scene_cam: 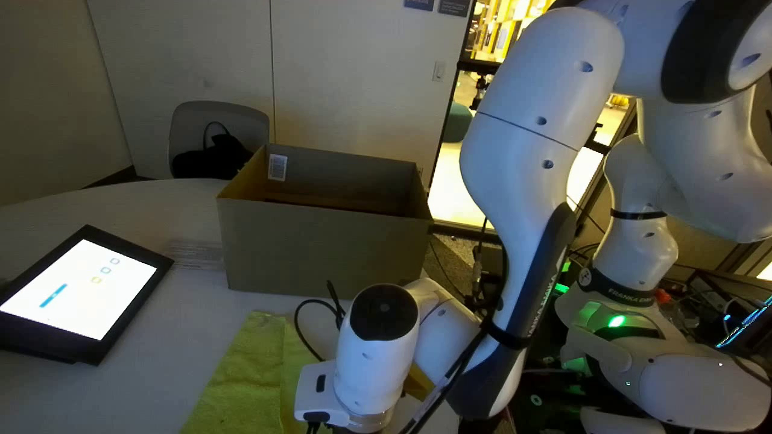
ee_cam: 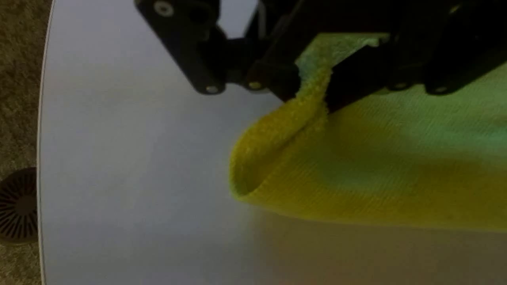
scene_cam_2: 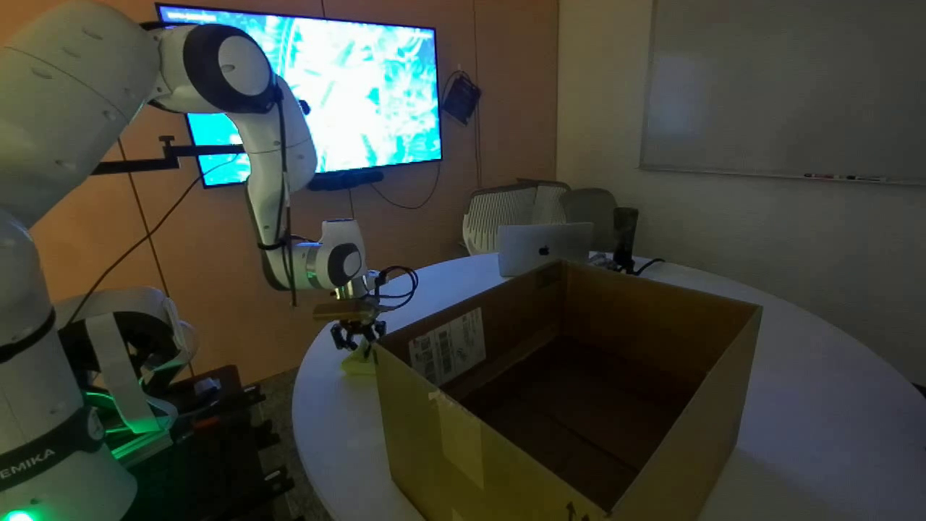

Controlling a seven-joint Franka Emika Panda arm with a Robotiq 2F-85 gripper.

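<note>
A yellow-green cloth point(scene_cam: 242, 376) lies on the white table in front of the cardboard box. In the wrist view my gripper is shut on a pinched fold of the cloth point(ee_cam: 404, 175), which rises between the fingertips and loops over on the left. The rest of the cloth spreads off to the right. In exterior view 2 my gripper point(scene_cam_2: 358, 337) hangs low at the far left side of the box point(scene_cam_2: 443, 443), with a bit of the cloth point(scene_cam_2: 357, 363) showing below it. My arm hides the fingers in exterior view 1.
An open, tall-walled cardboard box point(scene_cam: 325, 246) stands behind the cloth. A tablet point(scene_cam: 79, 289) with a lit screen sits at the left. Bare table point(ee_cam: 133, 156) extends left of the cloth to the edge in the wrist view.
</note>
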